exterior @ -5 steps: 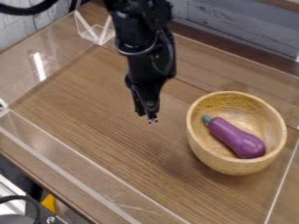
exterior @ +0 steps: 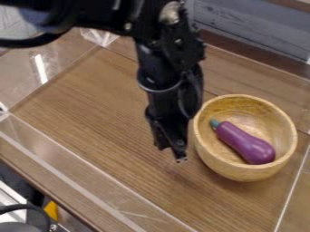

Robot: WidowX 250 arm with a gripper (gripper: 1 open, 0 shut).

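Observation:
The black robot arm reaches down from the top to the middle of the view, its gripper (exterior: 171,143) hanging low just left of a tan bowl (exterior: 274,120). The gripper looks shut, and nothing shows between its fingers. A purple eggplant (exterior: 247,145) with a green tip lies inside the bowl. Whether the gripper touches the bowl's rim I cannot tell.
The wooden table (exterior: 85,127) is bare on the left and in front, with clear strips along its left side. A grey wall runs along the back right. Black cables lie at the bottom left corner.
The gripper has moved down in the view and to the right, now beside the bowl's left side. The bowl and eggplant look unchanged.

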